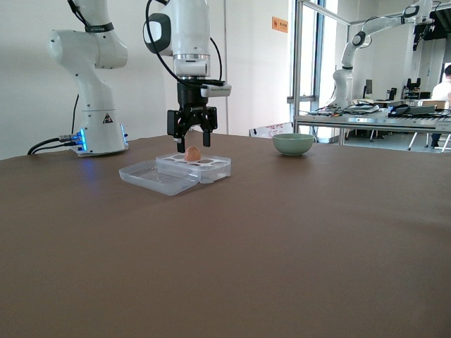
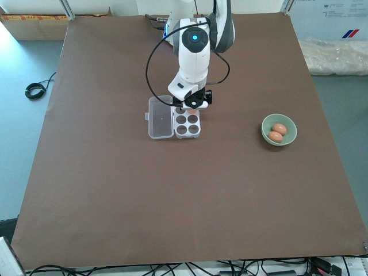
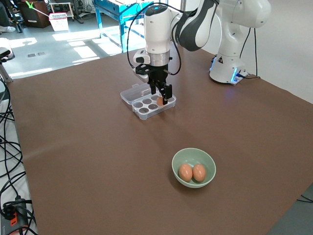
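Observation:
A clear egg box (image 2: 187,128) with its lid (image 1: 156,180) laid open stands on the brown table. One brown egg (image 1: 192,154) sits in a back compartment. My black gripper (image 1: 193,141) hangs open just above that egg, its fingers apart on either side in the top view; whether they touch it I cannot tell. A pale green bowl (image 3: 178,159) holds two eggs (image 3: 185,172) (image 3: 199,173), to the right of the box in the left view.
The brown table top (image 2: 184,195) is clear around the box and bowl. Cables (image 2: 69,270) run along the table's near edge. A white arm base (image 3: 226,71) stands at the back.

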